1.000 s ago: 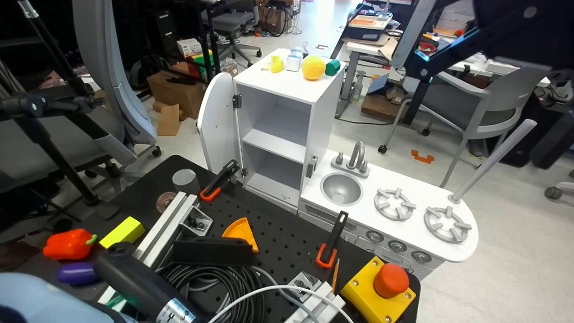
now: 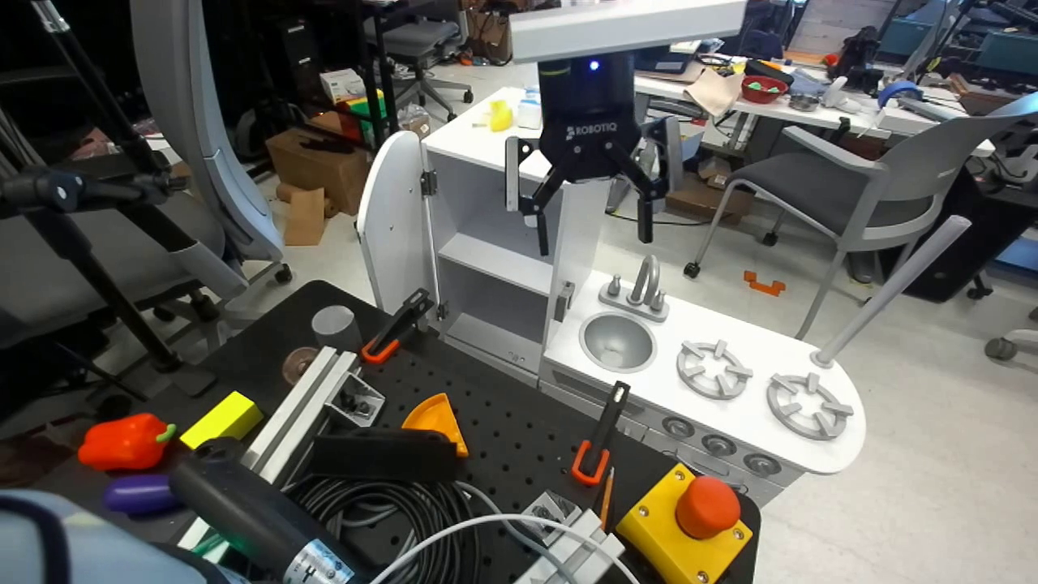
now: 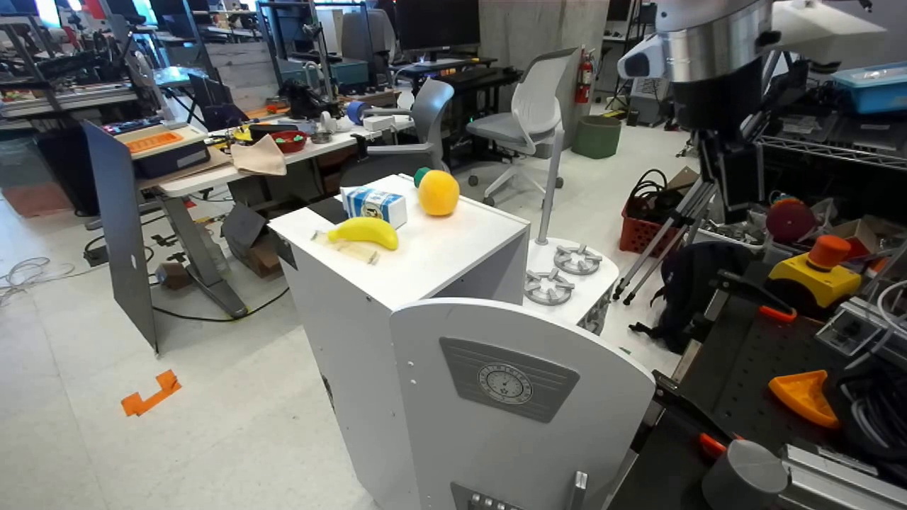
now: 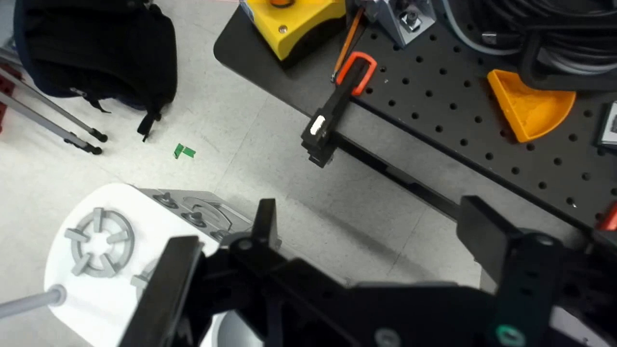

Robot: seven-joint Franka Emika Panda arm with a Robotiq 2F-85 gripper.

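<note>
My gripper (image 2: 591,229) hangs open in the air, fingers spread wide with nothing between them. In exterior view 1 it covers part of the white cabinet's top. On that top, exterior view 2 shows a yellow banana (image 3: 363,232), a blue-and-white carton (image 3: 374,205) and an orange fruit (image 3: 438,193), with a small green thing (image 3: 421,176) behind the fruit. The cabinet door (image 2: 394,229) stands open and both shelves (image 2: 496,261) are bare. Looking down from the wrist, the floor shows between my open fingers.
Beside the cabinet is a toy counter with an empty sink (image 2: 618,341) and burners (image 2: 713,370); an upright grey post (image 2: 890,292) rises at its end. A black pegboard table holds clamps, cables, a red pepper (image 2: 126,442), a purple eggplant (image 2: 141,495) and an emergency-stop box (image 2: 686,526).
The arm has swung from the upper right to the middle in exterior view 1, where my gripper now hides the orange fruit and green thing. The counter and table look unchanged.
</note>
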